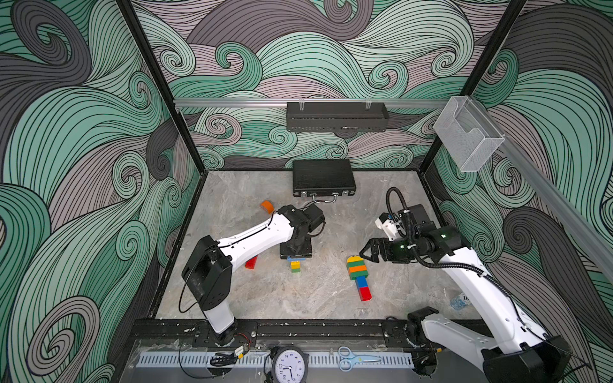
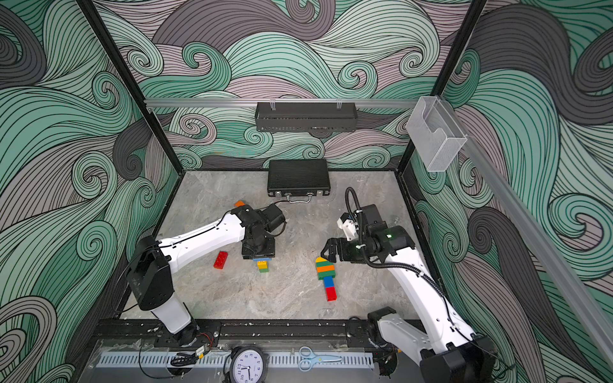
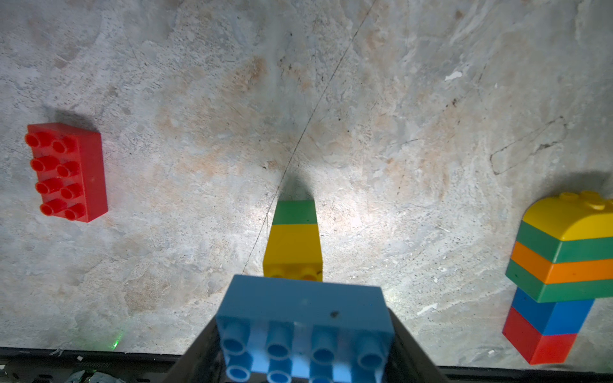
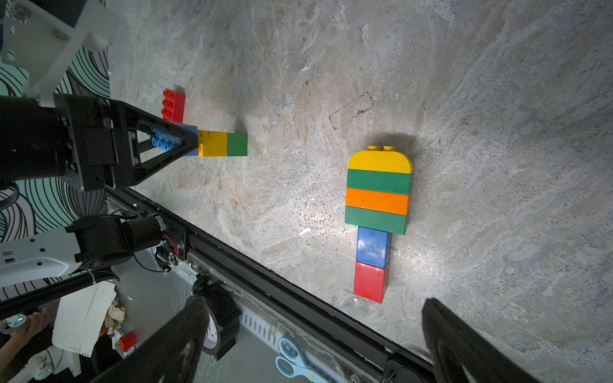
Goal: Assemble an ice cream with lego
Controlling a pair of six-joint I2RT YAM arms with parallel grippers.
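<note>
My left gripper is shut on a light blue brick point(image 3: 300, 300), held over a short yellow-and-green column point(image 3: 292, 245). Whether the blue brick touches the column is unclear. A red brick point(image 3: 83, 172) lies left of them. Toward the right, a finished-looking stack point(image 4: 376, 201) of yellow, green, orange and green layers lies above a blue and red stem point(image 4: 371, 245). My right gripper is open above the table beside that stack, nothing between its fingers.
An orange brick point(image 1: 267, 206) lies behind the left arm. A black briefcase point(image 2: 298, 176) sits at the back. Scissors point(image 2: 313, 359) and a clock point(image 2: 247, 365) are beyond the front rail. Bare table surrounds the bricks.
</note>
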